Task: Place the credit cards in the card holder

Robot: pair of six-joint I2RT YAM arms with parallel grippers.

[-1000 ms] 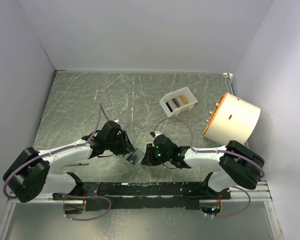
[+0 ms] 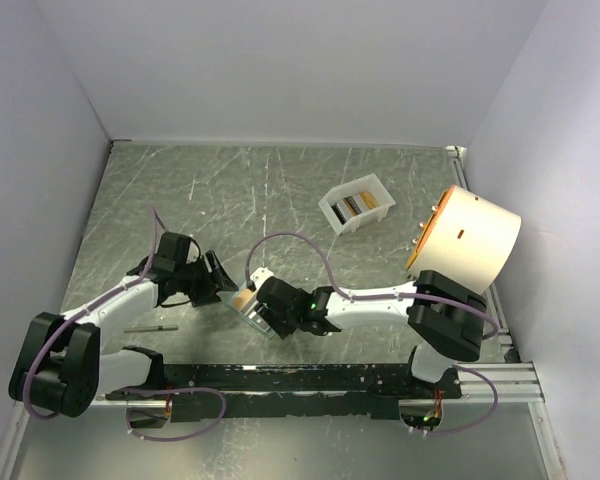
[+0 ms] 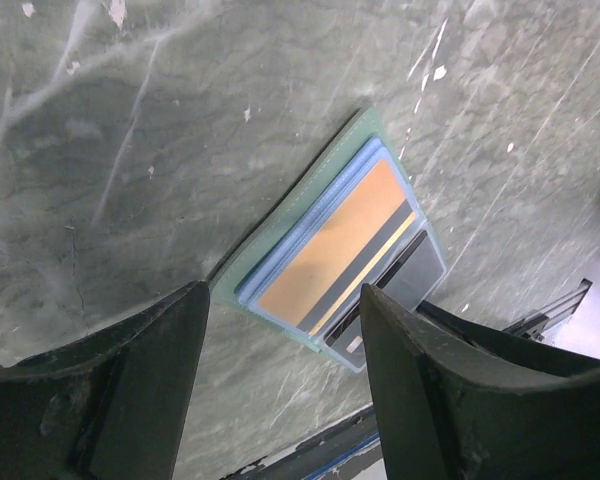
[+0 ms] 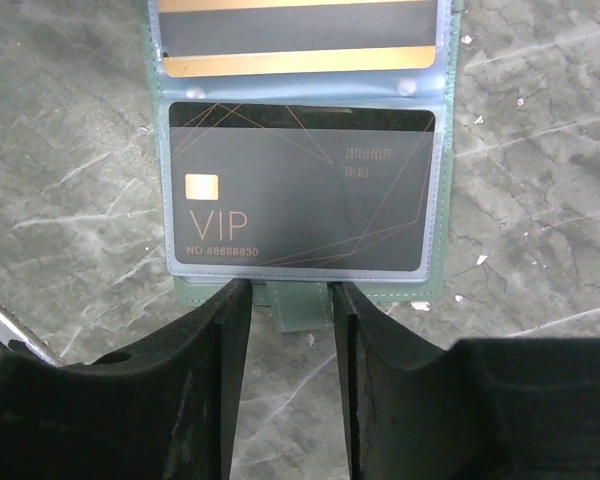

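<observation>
The green card holder [image 3: 242, 262] lies unfolded on the marbled table. In the left wrist view, one half shows an orange card [image 3: 342, 245] with a dark stripe, inside a clear pocket. A black VIP card [image 4: 302, 190] lies flat in the other half's pocket. My right gripper is part open at that half's outer edge. The holder's small tab [image 4: 300, 308] lies between its fingers, with a gap on its left side. My left gripper stands open near the orange-card half, nothing between its fingers.
A white bin [image 2: 379, 185] with several cards stands at the back right. A large cream-and-orange cylinder [image 2: 470, 237] is at the right edge. A thin stick-like object [image 2: 151, 329] lies at the front left. The back left of the table is clear.
My left gripper has moved left, off the holder, uncovering the orange card. The right gripper has moved left over the holder's near edge. The holder now lies unfolded further left.
</observation>
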